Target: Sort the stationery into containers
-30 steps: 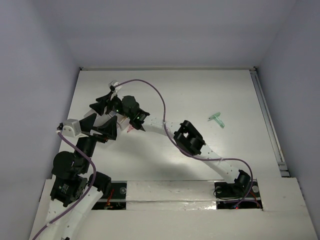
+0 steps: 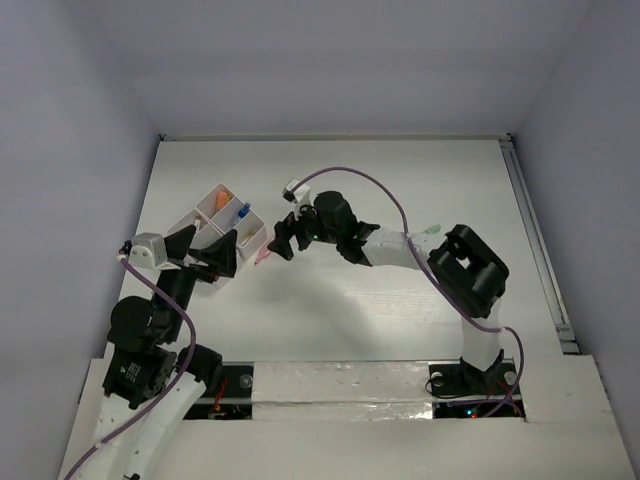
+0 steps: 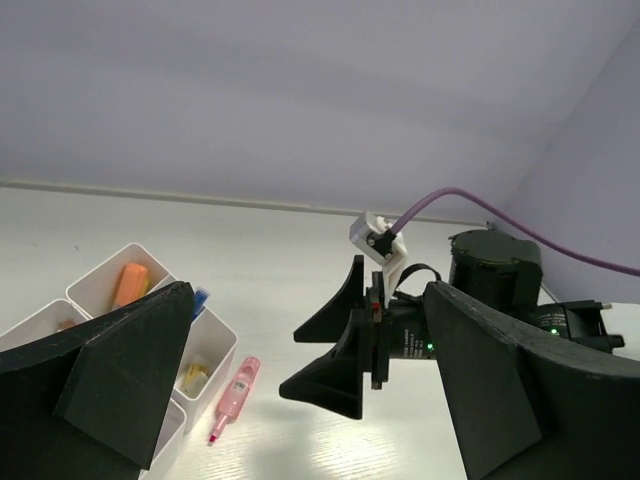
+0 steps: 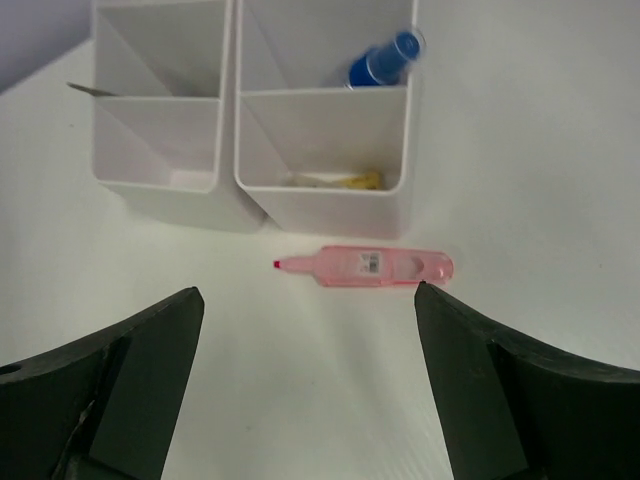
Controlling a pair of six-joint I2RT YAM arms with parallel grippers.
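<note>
White compartment containers (image 2: 250, 236) stand at the left of the table, holding an orange item (image 3: 131, 284), a blue item (image 4: 385, 62) and a yellow piece (image 4: 363, 180). A pink marker (image 4: 365, 265) lies on the table just outside them. My right gripper (image 2: 283, 237) is open and empty, right of the containers, facing the marker. My left gripper (image 2: 208, 250) is open over the near side of the containers, nothing seen between its fingers. A green item (image 2: 432, 229) at the right is mostly hidden behind the right arm.
The table (image 2: 350, 310) is clear in its middle and back. Walls rise at the back and both sides, and a metal rail (image 2: 530, 240) runs along the right edge.
My right gripper has moved rightward and toward the front, from over the containers to beside them, with its arm now covering the green item. The left arm has barely moved.
</note>
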